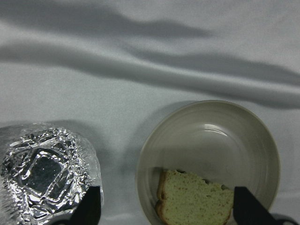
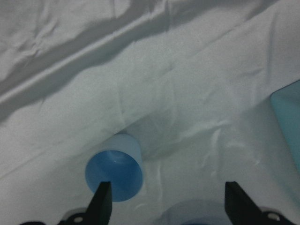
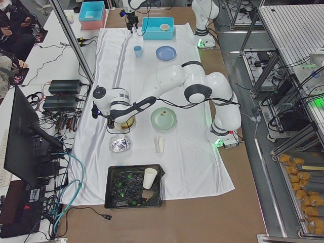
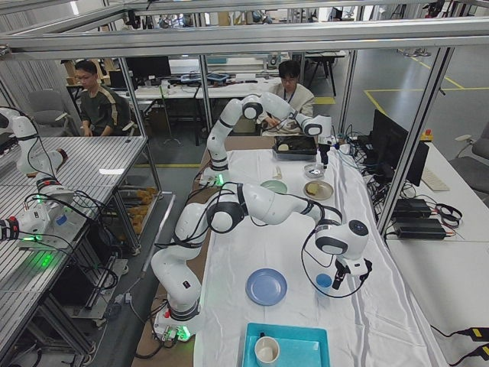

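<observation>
My left gripper is open above a grey plate [image 1: 218,140] holding a slice of bread [image 1: 192,199]; a crumpled foil container [image 1: 44,168] sits beside that plate, at the left of the left wrist view. My right gripper is open over the white cloth. Below it a light blue cup [image 2: 115,171] stands at the lower left, with part of a blue plate at the bottom edge and a teal bin [image 2: 288,117] at the right.
A green plate [image 3: 163,118] and a pale narrow item [image 3: 159,145] lie near the foil. A black tray [image 3: 121,202] with a white cup [image 3: 149,178] is at the near end. The cloth between the two ends is mostly clear.
</observation>
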